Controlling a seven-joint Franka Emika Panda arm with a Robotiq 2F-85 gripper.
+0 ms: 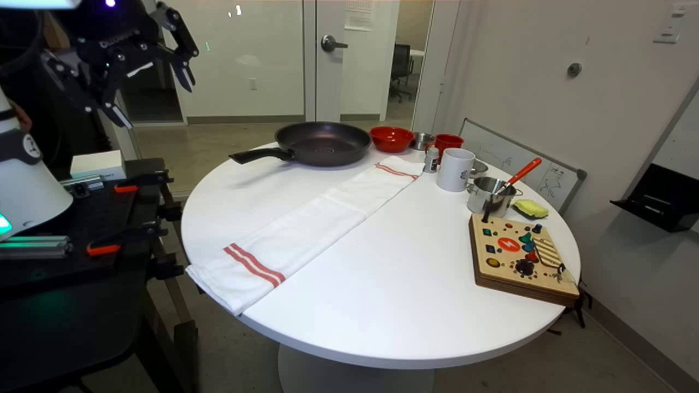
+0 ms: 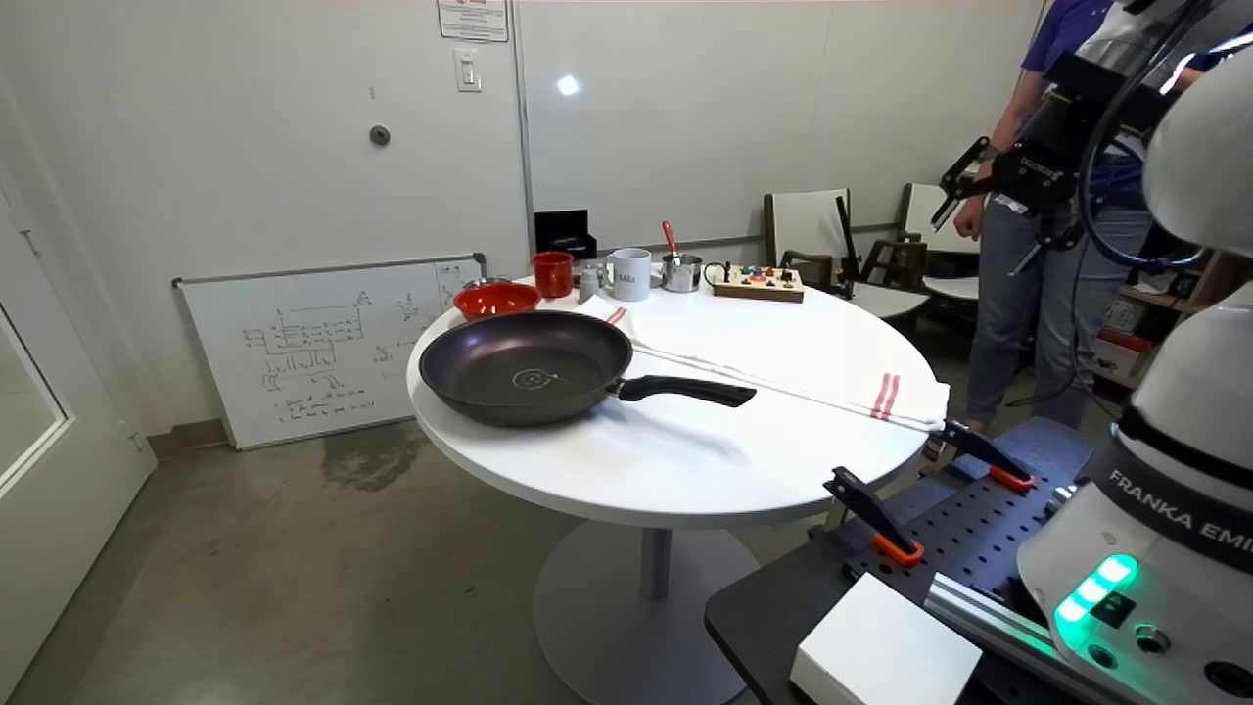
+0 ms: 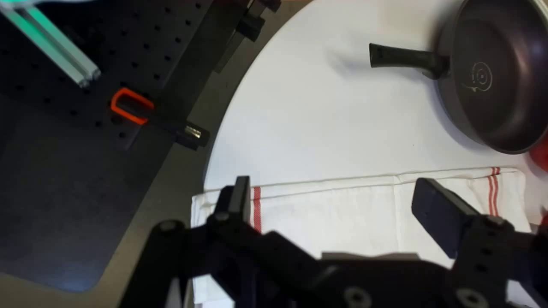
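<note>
My gripper is open and empty, its fingers (image 3: 442, 215) spread wide. In the first exterior view the gripper (image 1: 155, 107) hangs high at the upper left, well off the table. A long folded white towel (image 1: 314, 219) with red stripes runs across the tabletop, its near end at the table's edge. From the wrist the towel (image 3: 329, 210) shows below and between the fingers, with my gripper's body covering part of it. Beside the towel stands a dark frying pan (image 2: 529, 364), its black handle (image 2: 687, 389) pointing toward the arm's side.
Along the table's far side stand a red bowl (image 1: 391, 138), a red mug (image 2: 553, 274), a white mug (image 1: 455, 170) and a steel pot (image 1: 492, 196) holding a red-handled utensil. A wooden knob board (image 1: 522, 258) and a yellow sponge (image 1: 531, 209) sit rightward. The front tabletop is otherwise bare.
</note>
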